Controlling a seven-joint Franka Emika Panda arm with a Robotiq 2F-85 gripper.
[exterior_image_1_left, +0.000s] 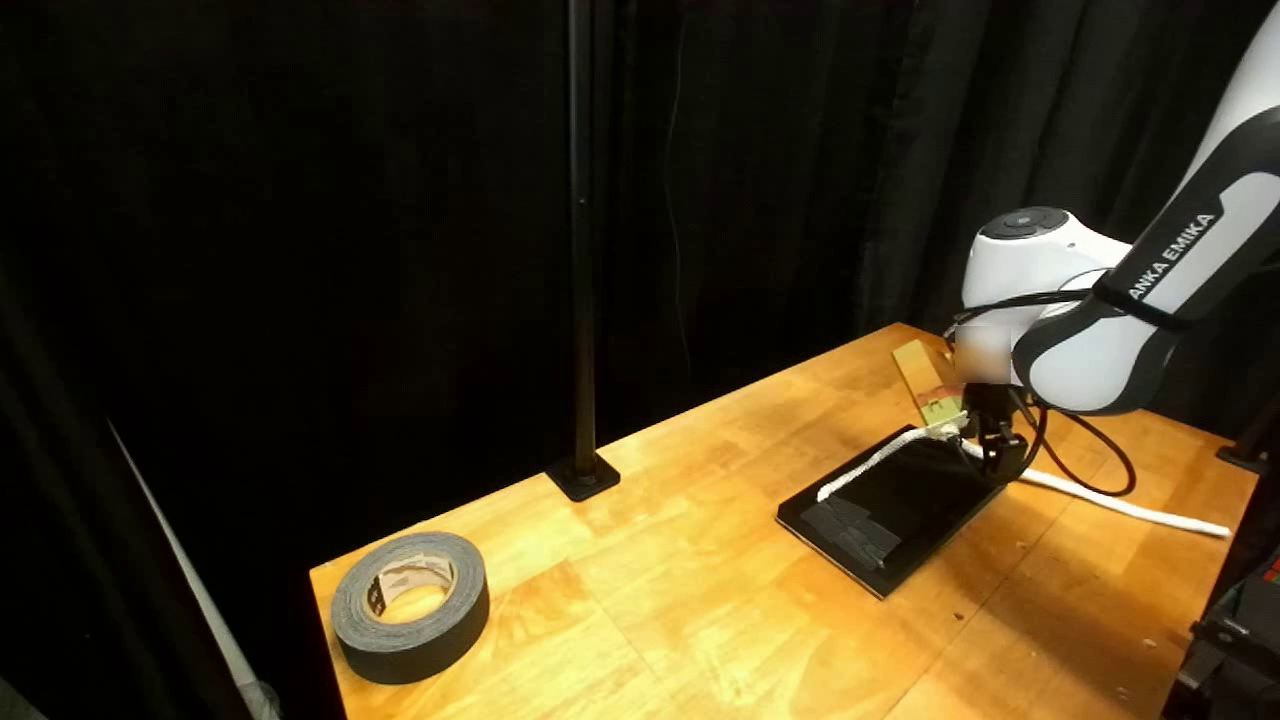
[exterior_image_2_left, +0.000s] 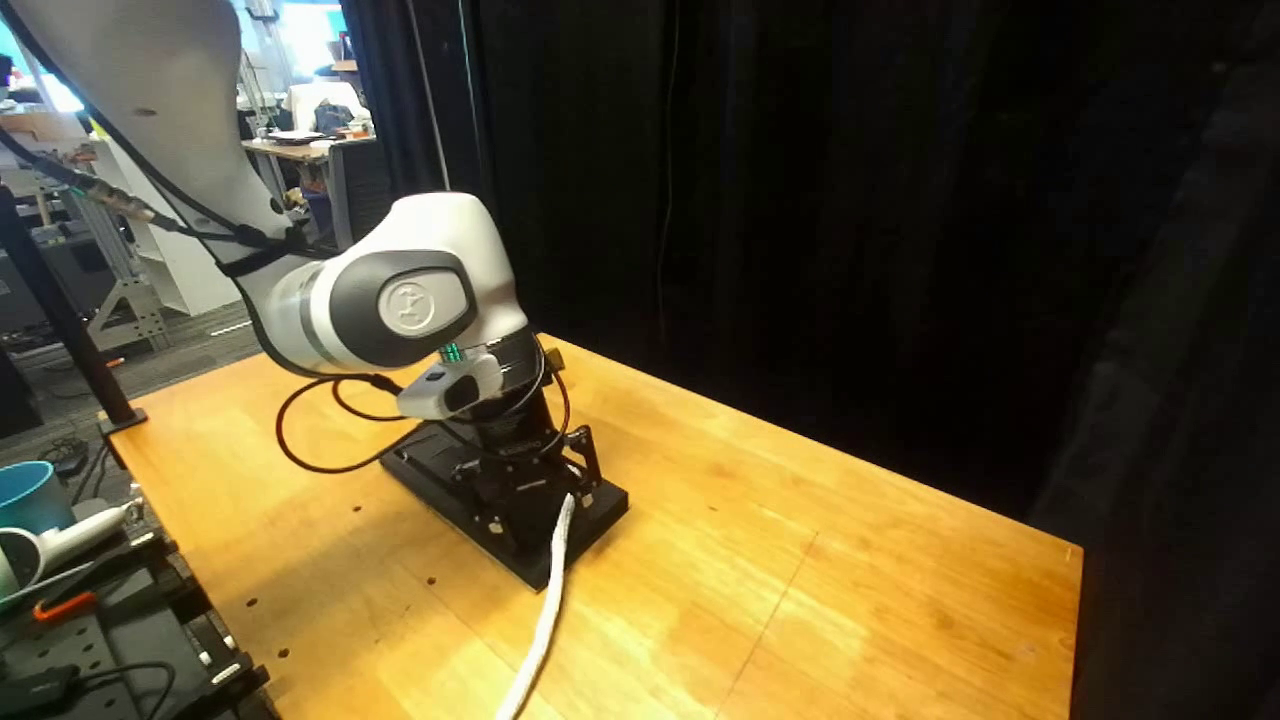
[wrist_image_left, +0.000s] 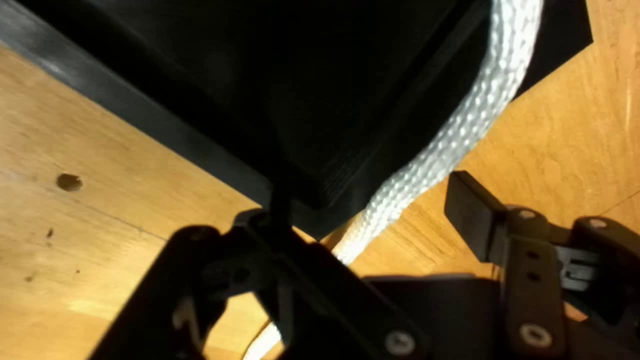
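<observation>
A white braided rope crosses a flat black board and trails onto the wooden table. In the wrist view the rope runs over the board's corner and through the space between my gripper's two fingers, which stand apart. It does not look pinched; one dark finger overlaps its lower stretch. From outside, my gripper is low over the board's far right part. In the second exterior view the rope comes out from beneath the gripper toward the front edge.
A roll of grey tape lies at the near left corner. A black post base stands on the table's back edge. Black curtains hang behind, and the table's middle is clear.
</observation>
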